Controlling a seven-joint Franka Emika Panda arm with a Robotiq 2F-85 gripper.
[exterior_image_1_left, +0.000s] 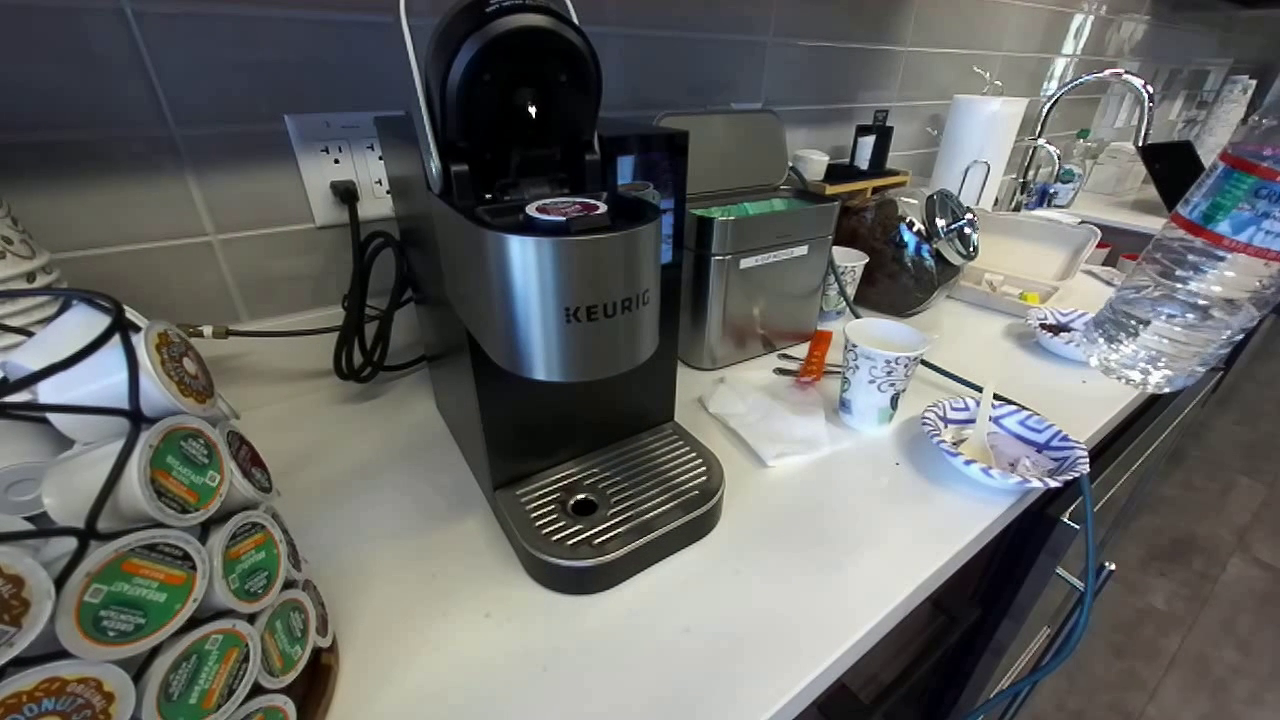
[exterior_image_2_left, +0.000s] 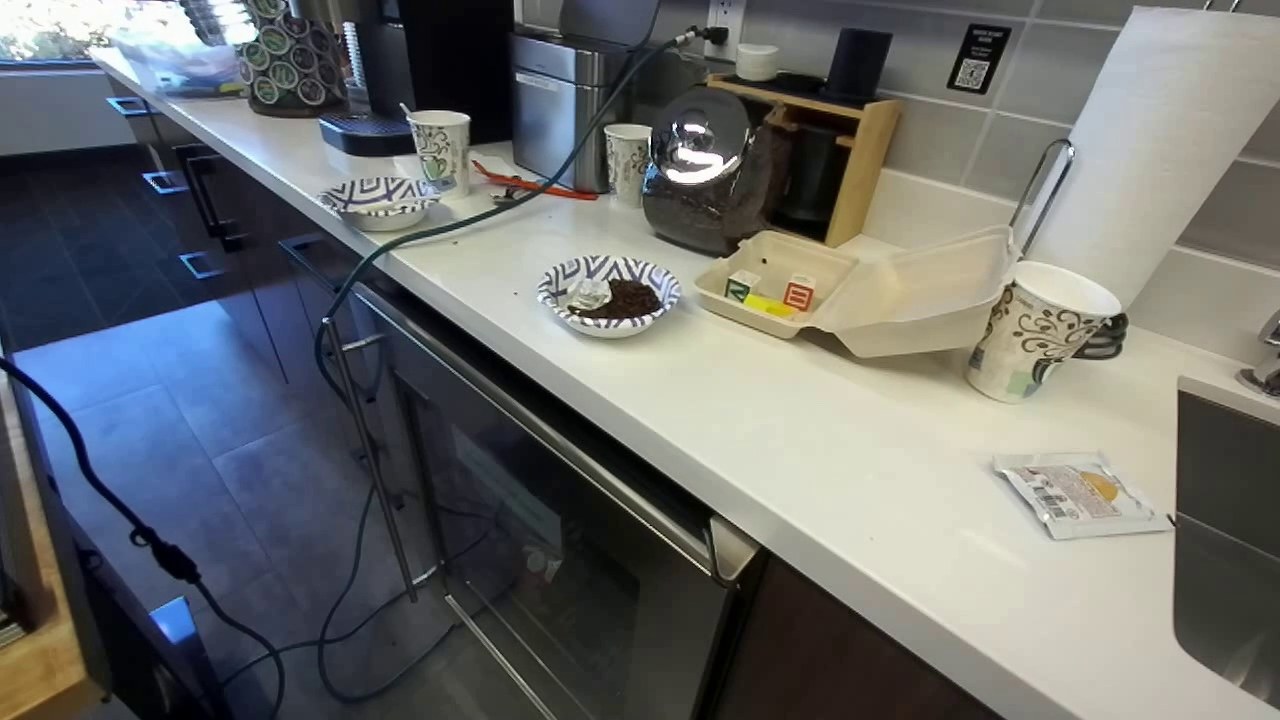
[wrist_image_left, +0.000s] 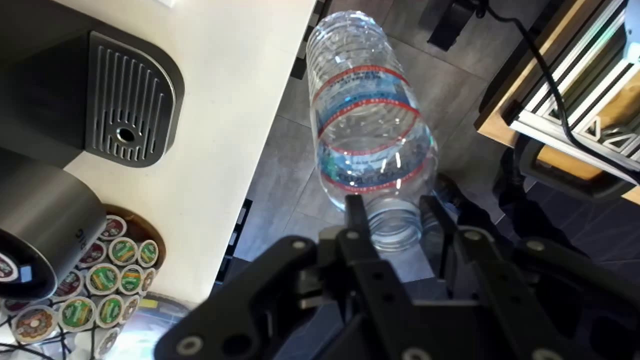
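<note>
A clear plastic bottle with a red and blue label is held at its neck, my gripper being shut on it. The uncapped mouth lies between the fingers in the wrist view. In exterior view 1 the same bottle tilts at the right edge, its base toward the coffee maker and its top out of frame. The gripper itself does not show there. The Keurig coffee maker stands with its lid raised and a pod in its holder. Its drip tray is empty.
A rack of coffee pods sits beside the coffee maker at the left. Across the counter stand a paper cup, a patterned bowl and a steel bin. White counter lies bare before the drip tray.
</note>
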